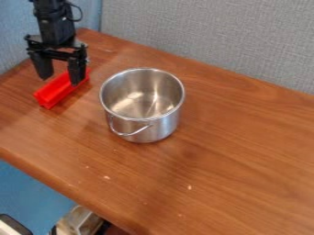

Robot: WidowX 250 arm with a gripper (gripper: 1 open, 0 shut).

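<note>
My black gripper [59, 66] stands open at the upper left, its fingers straddling a red bar [54, 92] that lies on the wooden table [221, 174] near its left edge. The fingertips are over or beside the bar; whether they touch it I cannot tell. A steel pot [143, 119] with a wire handle stands just to the right of the bar.
The right and front parts of the table are clear. A grey padded wall [215, 32] runs along the back. Some metal hardware [80, 220] sits below the table's front left edge.
</note>
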